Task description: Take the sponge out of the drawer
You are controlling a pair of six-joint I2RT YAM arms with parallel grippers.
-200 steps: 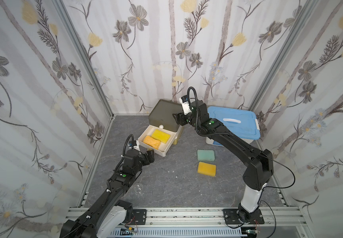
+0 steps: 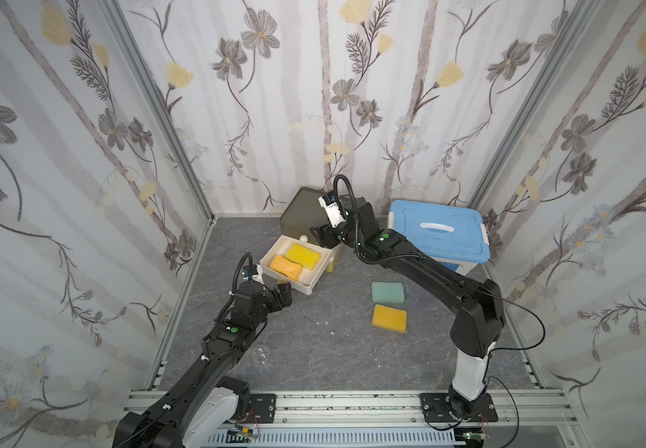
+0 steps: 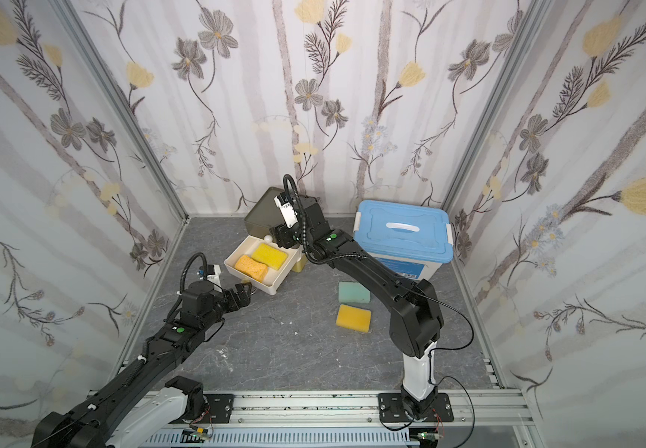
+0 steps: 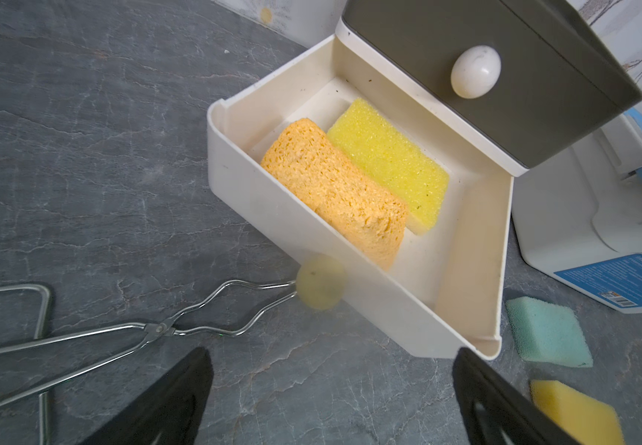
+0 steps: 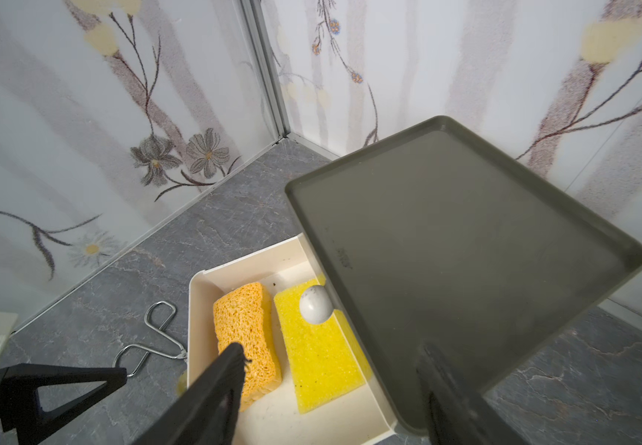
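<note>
An open white drawer (image 4: 469, 244) juts from a dark olive box (image 5: 461, 252) with a white round knob (image 4: 475, 71). It holds an orange sponge (image 4: 332, 189) and a yellow sponge (image 4: 387, 159). My left gripper stands open before the drawer's front, low, with nothing between its fingers. My right gripper hangs above the right end of the drawer and box, its fingers apart, empty.
A blue-lidded bin (image 2: 434, 227) stands at back right. A green sponge (image 2: 387, 292) and another yellow sponge (image 2: 389, 318) lie on the grey table. Metal tongs (image 4: 157, 328) lie left of the drawer. The front middle is clear.
My right gripper has moved leftward and down toward the drawer. My left arm and the drawer have not visibly moved.
</note>
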